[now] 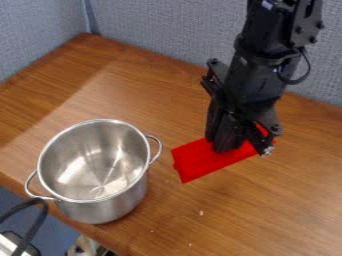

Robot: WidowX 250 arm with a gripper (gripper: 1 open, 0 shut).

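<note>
My gripper (234,130), a black arm end hanging from the top right of the view, holds a red block (201,160) over the wooden table, right of the steel pot (94,170). The block is tilted, partly hidden behind the gripper's fingers. The pot has two handles and is empty.
Bare wood (254,210) is clear at the right, front and back left. A grey padded wall (174,30) runs behind the table. Black cables lie at the lower left corner beyond the table edge.
</note>
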